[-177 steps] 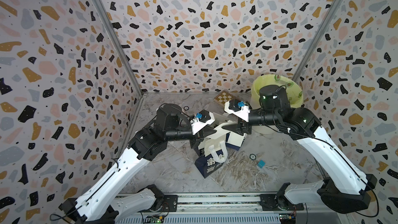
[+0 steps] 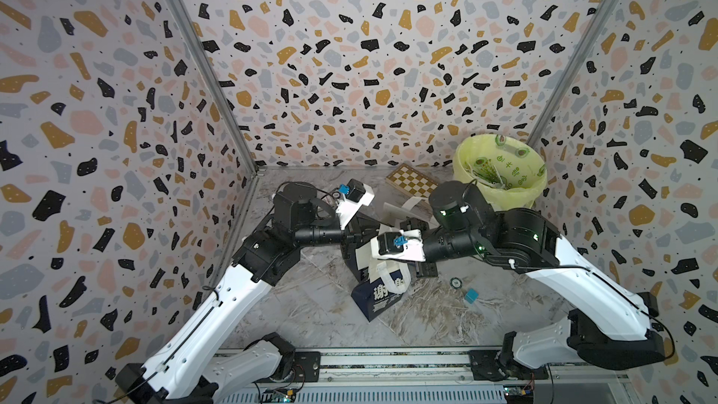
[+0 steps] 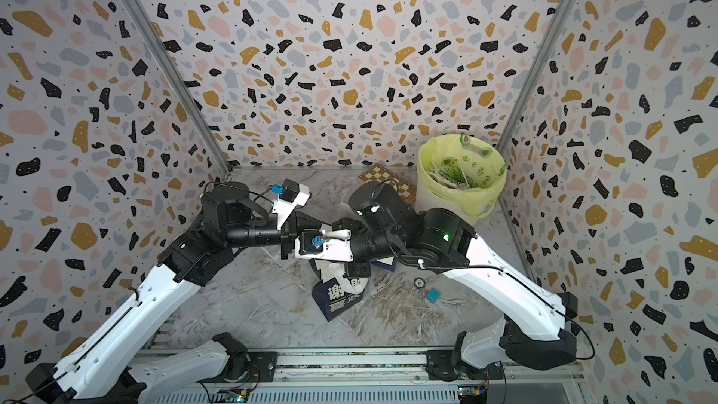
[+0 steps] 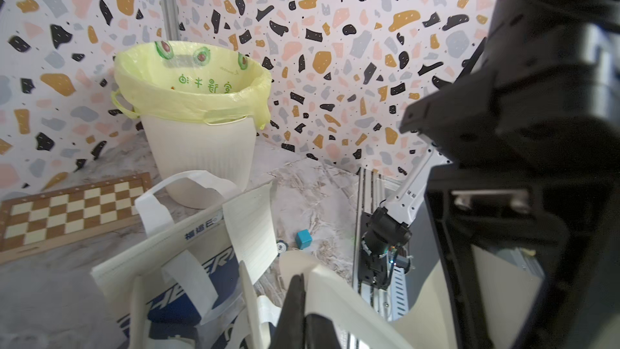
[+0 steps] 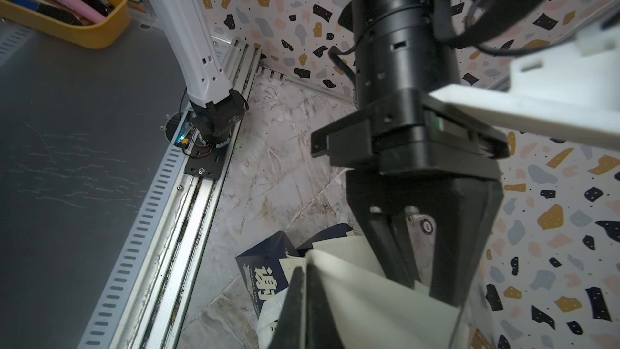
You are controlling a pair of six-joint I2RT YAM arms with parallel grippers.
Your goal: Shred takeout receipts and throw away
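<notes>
In the middle, my left gripper and right gripper are close together, overlapping in the top views. Each is shut with thin cream paper [image 5: 381, 303] at its fingertips. Below them lies a navy-and-white paper bag, printed with large white characters, with white strap handles [image 4: 155, 210]. The bin [image 4: 200, 142], lined with a pale yellow bag [image 3: 460, 194], stands at the back right with some scraps inside. The exact grip points are partly hidden in the top views.
A checkerboard [image 4: 71, 213] lies at the back beside the bin. A teal cube [image 2: 471, 295] and a small round disc [image 2: 455, 282] sit right of the paper. The marble table's left part [image 2: 299, 291] is mostly clear; patterned walls enclose it.
My right gripper has swung left and toward the front, now overlapping the left one. My left gripper has risen slightly toward the back. The paper between them is now more hidden.
</notes>
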